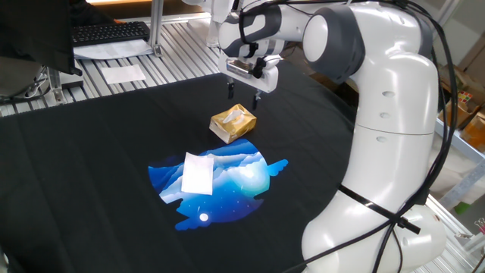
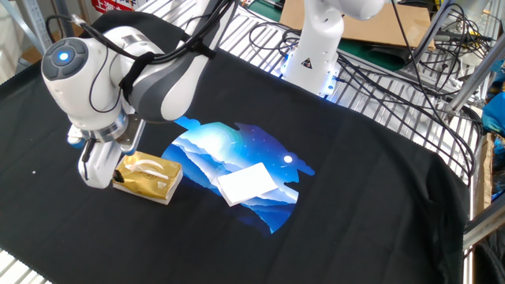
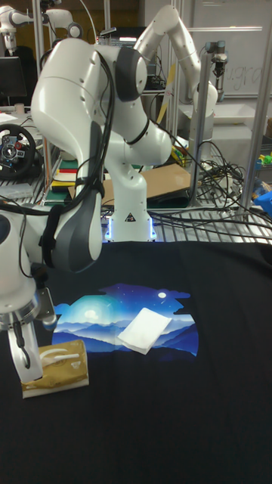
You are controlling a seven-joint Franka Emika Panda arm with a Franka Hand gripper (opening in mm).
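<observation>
A gold tissue pack (image 1: 233,123) with a white tissue poking from its top rests on the black cloth, just off the edge of a blue mountain-scene mat (image 1: 250,176). On that mat lies a flat white sheet (image 1: 198,174), tilted in the second view, where the sheet (image 2: 247,184) looks like a folded tissue. In the first view my gripper (image 1: 243,94) hangs above and behind the tissue pack, its two dark fingers apart with nothing between them. The second and third views show the gripper's hand partly in front of the pack (image 3: 66,365), and its fingertips are hidden there.
Black cloth (image 2: 371,209) covers the table, with wide bare areas around the mat. A keyboard (image 1: 111,33) and a paper sheet (image 1: 123,73) lie at the back left beyond the cloth. Cables (image 2: 394,99) tangle on the slatted metal surface near the robot base.
</observation>
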